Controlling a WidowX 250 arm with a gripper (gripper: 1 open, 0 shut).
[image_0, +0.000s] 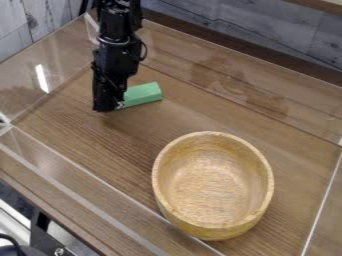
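Observation:
My black gripper (110, 100) reaches down to the left half of the wooden table, shut, with nothing clearly visible between its fingers. Just to its right lies a green block (140, 94), partly behind the gripper's lower part; whether they touch I cannot tell. A large round tan bowl (211, 190) stands empty at the lower right.
The wooden table (227, 80) is otherwise clear across the back, the right and the middle. Grey walls border it at the upper left, and some black cables lie outside its lower-left edge.

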